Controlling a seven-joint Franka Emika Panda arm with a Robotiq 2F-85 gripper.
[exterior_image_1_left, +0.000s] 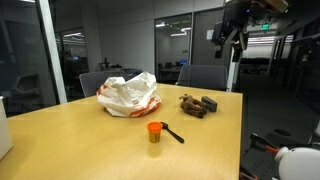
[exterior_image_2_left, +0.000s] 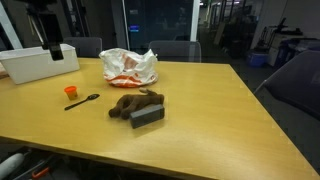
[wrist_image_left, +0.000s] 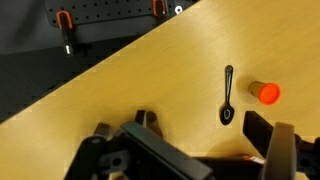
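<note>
High above the table's near right side hangs my gripper, its fingers open and empty. From the wrist, its dark fingers spread across the lower edge of the view. Below lie an orange bottle standing upright and a black spoon to its right. A brown plush toy rests beside a dark grey block. Behind them sits a crumpled white bag with red print. In the wrist view the bottle and spoon show clearly, while the gripper partly hides the toy.
A white bin stands at the table's far left in the second exterior view. The right half of the wooden table is bare there. Office chairs line the back edge.
</note>
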